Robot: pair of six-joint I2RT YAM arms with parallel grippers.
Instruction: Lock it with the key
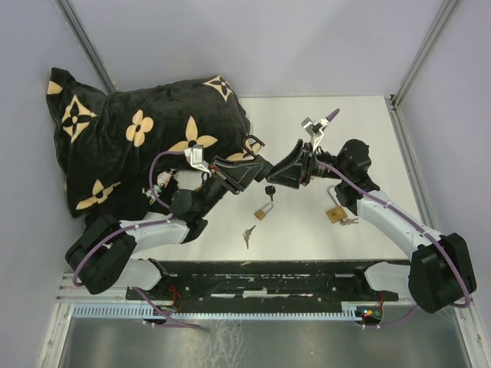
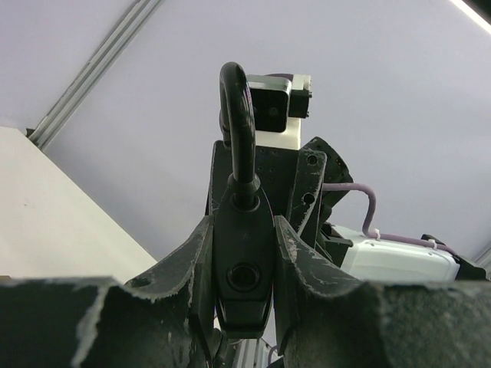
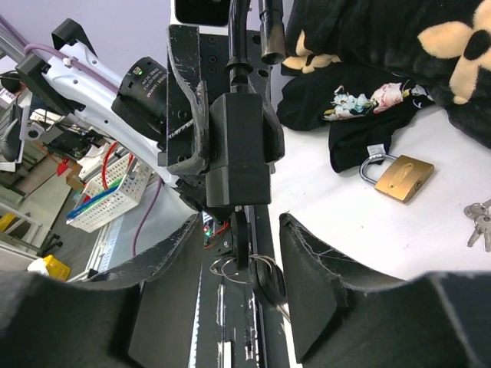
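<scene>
A black padlock (image 2: 244,253) is clamped upright between my left gripper's fingers; its curved shackle (image 2: 239,115) stands open, one end free of the body. In the top view my left gripper (image 1: 259,169) holds it above the table. From the padlock's underside a key (image 3: 241,238) hangs down in the right wrist view, with thin rings and a dark head (image 3: 270,287). My right gripper has its fingers apart on either side of the key, just below the padlock. The dark head lies near one finger; firm contact on both sides cannot be made out.
On the white table lie a brass padlock (image 3: 405,180), loose keys (image 1: 248,235), another brass lock (image 1: 261,213) and a long-shackled lock (image 1: 336,213). A dark flower-patterned cloth (image 1: 138,146) covers the far left. The table's back right is clear.
</scene>
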